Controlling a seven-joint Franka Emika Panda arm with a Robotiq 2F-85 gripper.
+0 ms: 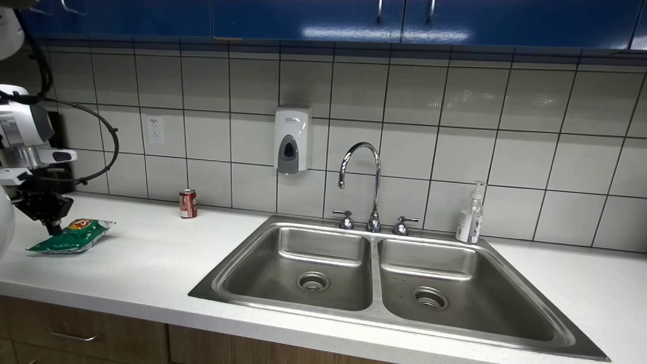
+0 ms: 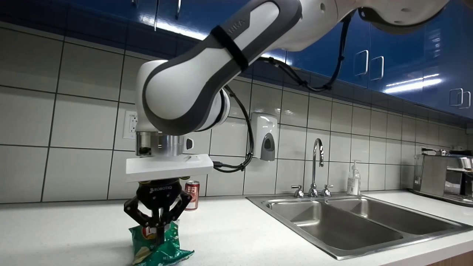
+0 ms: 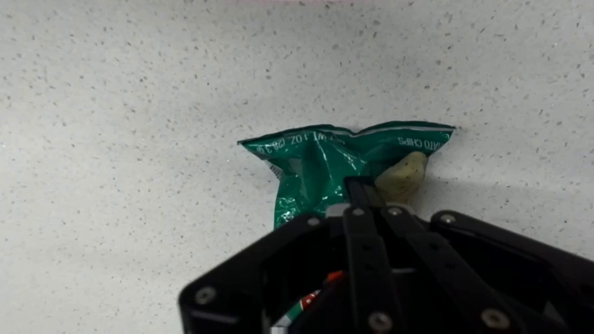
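A green bag of potato chips point(image 3: 317, 167) lies on the white counter, its printed end edge turned toward the top of the wrist view. My gripper covers its middle and lower part there, the two black fingers pressed together with nothing between them. From the side, the gripper point(image 2: 160, 235) points straight down over the bag point(image 2: 170, 248). In exterior view 1 the closed fingertips point(image 1: 55, 228) reach the top of the bag point(image 1: 73, 239). Whether they touch its surface I cannot tell.
A red soda can point(image 1: 188, 203) stands back near the tiled wall. The double steel sink point(image 1: 376, 291) with its faucet point(image 1: 374, 188) takes up the counter's right side, with a clear pump bottle point(image 1: 470, 218) behind. Bare counter point(image 1: 151, 255) lies between bag and sink.
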